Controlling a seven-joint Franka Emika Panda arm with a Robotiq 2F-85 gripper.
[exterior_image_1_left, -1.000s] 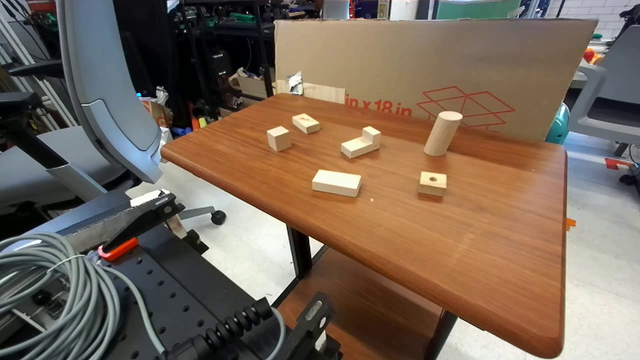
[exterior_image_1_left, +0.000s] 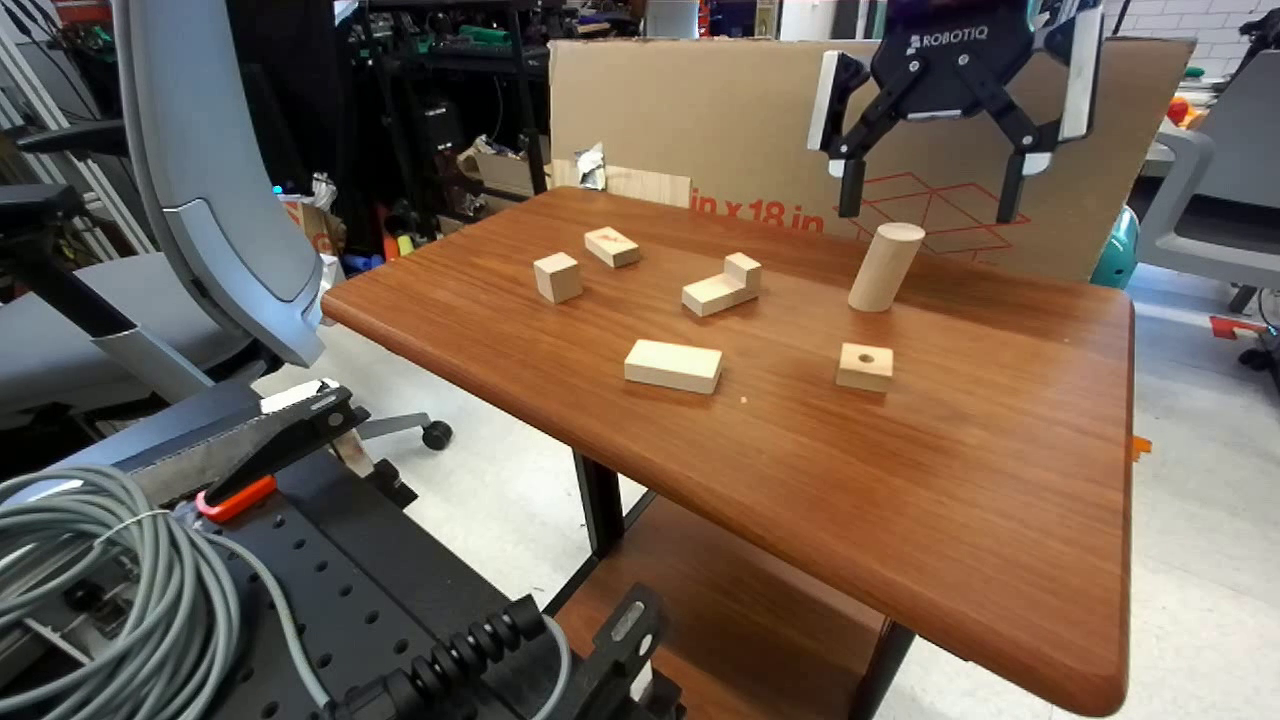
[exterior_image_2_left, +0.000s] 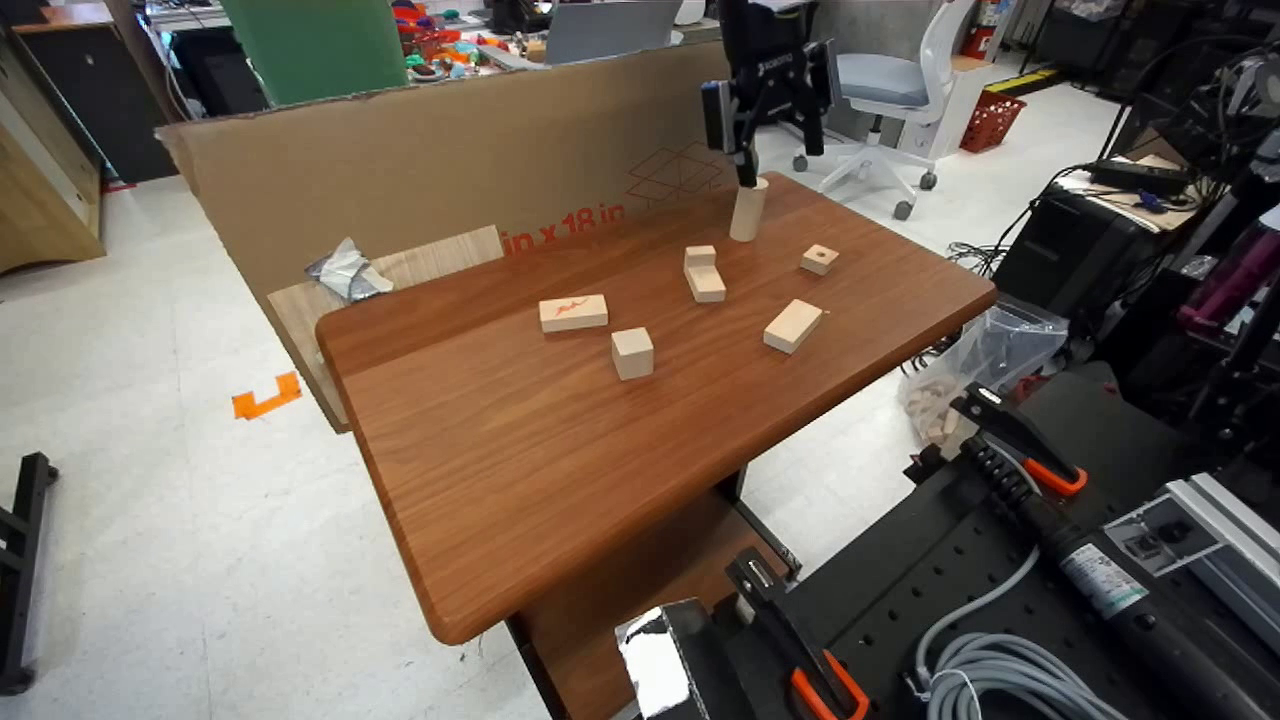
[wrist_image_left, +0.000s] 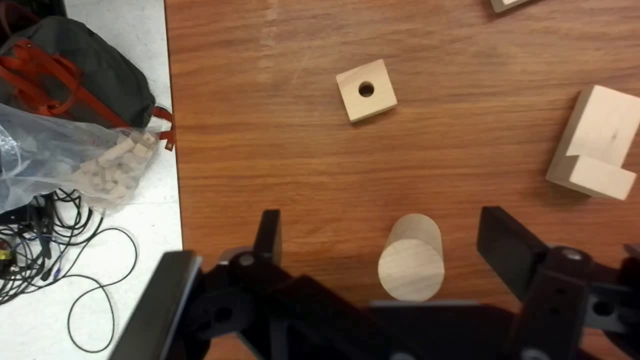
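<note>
Above the back of the table, my gripper (exterior_image_1_left: 933, 210) hangs open, its fingers pointing down and nothing between them. Just below it stands a pale wooden cylinder (exterior_image_1_left: 885, 266), which looks slanted in exterior view 1. From the wrist view, the cylinder's round top (wrist_image_left: 411, 270) appears between the two fingertips, with room on both sides. A small square block with a hole (wrist_image_left: 379, 102) lies on the table in front of it. An L-shaped block (exterior_image_1_left: 720, 292) sits to the cylinder's left in exterior view 1.
Elsewhere on the table (exterior_image_1_left: 960, 480) are a rectangular block (exterior_image_1_left: 673, 366), a cube (exterior_image_1_left: 558, 277) and a marked block (exterior_image_2_left: 573, 313). Behind the table's back edge a cardboard sheet (exterior_image_1_left: 720, 120) stands upright. The table's near right part is bare.
My gripper was out of exterior view 1 a second ago and now hangs over the cylinder. The blocks have not moved.
</note>
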